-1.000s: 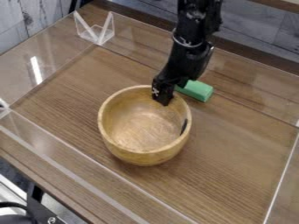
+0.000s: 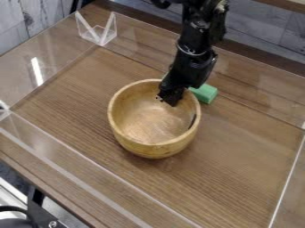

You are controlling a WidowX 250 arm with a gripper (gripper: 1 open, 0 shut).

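Observation:
A tan round bowl (image 2: 152,134) sits on the wooden table, at the centre. My black gripper (image 2: 173,93) reaches down from the top to the bowl's far right rim, where its fingertips overlap the rim; it looks shut on that rim, though the fingertips are small and dark. A green block (image 2: 204,93) lies just behind the bowl on the right, partly hidden by the gripper and bowl.
The wooden table (image 2: 71,151) is largely clear to the left, right and front. A clear angular object (image 2: 99,29) stands at the back left.
The bowl and gripper have shifted slightly, with the gripper's body now more upright over the far rim. The green block looks nearly unmoved.

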